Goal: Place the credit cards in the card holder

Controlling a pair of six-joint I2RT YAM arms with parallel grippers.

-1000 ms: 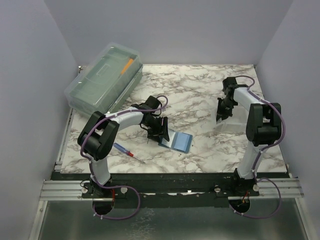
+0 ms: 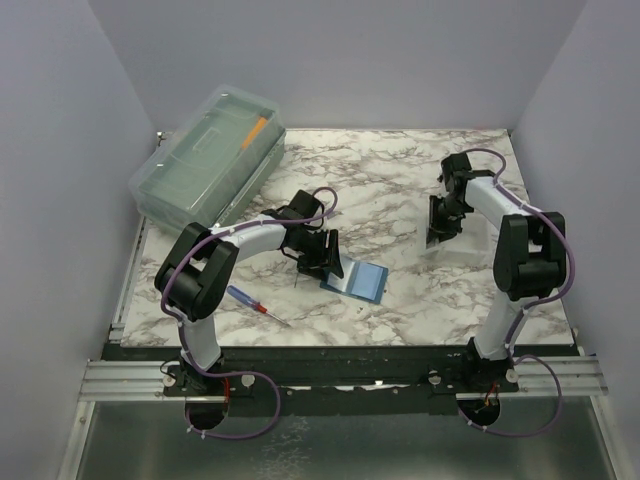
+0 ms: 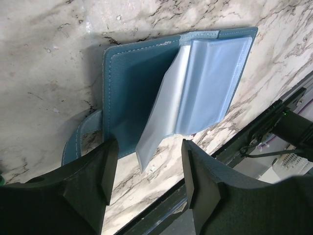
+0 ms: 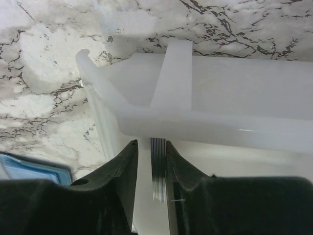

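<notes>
The blue card holder [image 3: 210, 81] lies unfolded on the marble table. One pale inner flap [image 3: 164, 100] of it stands raised. My left gripper is open at the holder's near edge, the flap's lower tip reaching between its fingers without touching either. In the right wrist view, a stack of thin cards [image 4: 158, 169] stands on edge in a translucent white stand [image 4: 220, 85]. My right gripper straddles that stack, partly open: one finger is close against the cards, with a gap on the other side. The top view shows my right gripper [image 2: 436, 232] over the stand's left edge.
A large translucent green box [image 2: 205, 165] occupies the back left. A screwdriver [image 2: 257, 304] with a blue handle lies at the front left. Bare marble [image 2: 380, 180] stretches between the two arms.
Compared with a second ago, my right gripper has opened wider and shifted slightly left. The card holder has moved a little to the right. My left arm is nearly still.
</notes>
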